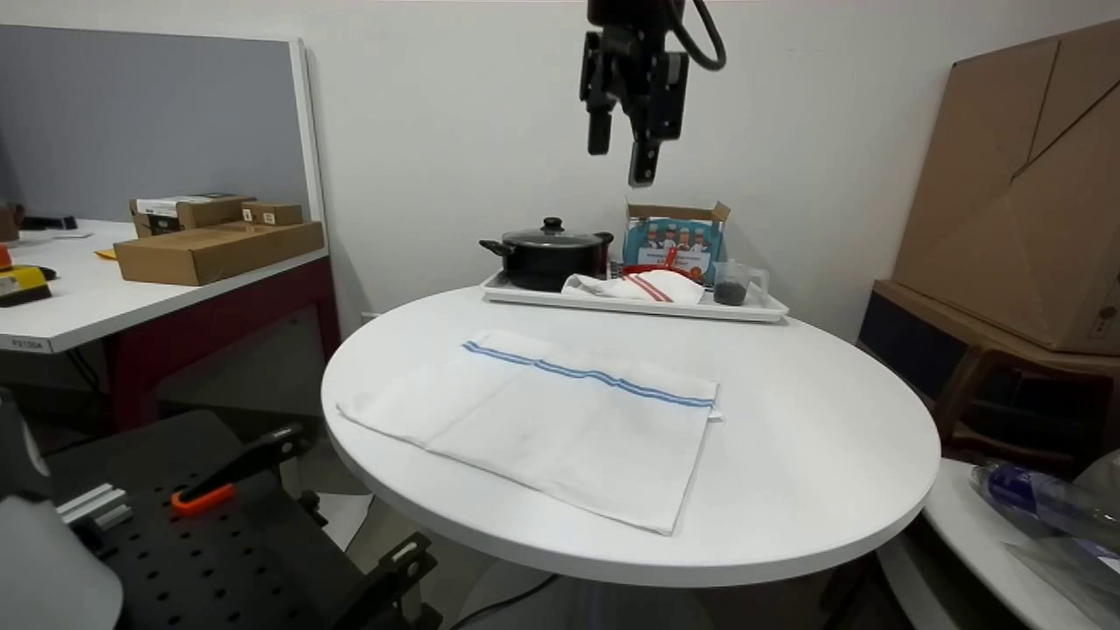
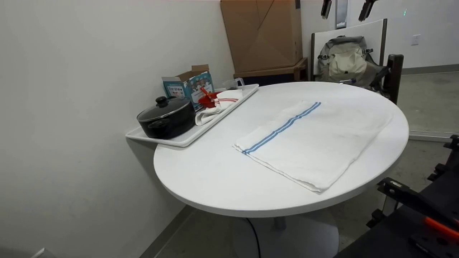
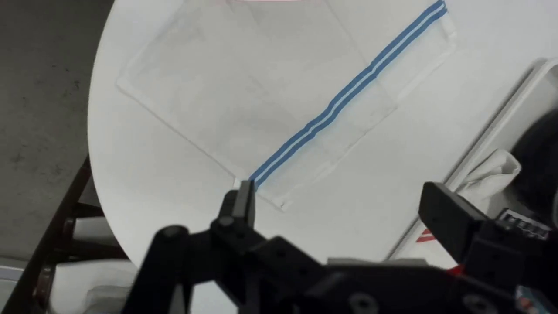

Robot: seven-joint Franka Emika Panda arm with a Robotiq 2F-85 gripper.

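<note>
A white cloth with blue stripes [image 1: 567,430] lies flat on the round white table [image 1: 829,451], its striped side toward the tray. It looks folded over, with layered edges along one side in exterior view 2. High above the table, my gripper [image 1: 621,157] stands open with empty space between its fingers. Seen from the wrist, the two fingers [image 3: 243,206] are wide apart, and the striped end of the cloth [image 3: 314,94] lies well below and ahead of them. Only the fingertips [image 2: 325,9] show at the top of exterior view 2.
Along the table's wall side, a white tray [image 1: 619,305] carries a lidded black pot [image 1: 551,255], a red-striped cloth [image 1: 651,285], a blue box [image 1: 672,241] and a clear measuring cup [image 1: 735,283]. The table's right side is bare. A large cardboard box [image 1: 1024,189] stands beyond.
</note>
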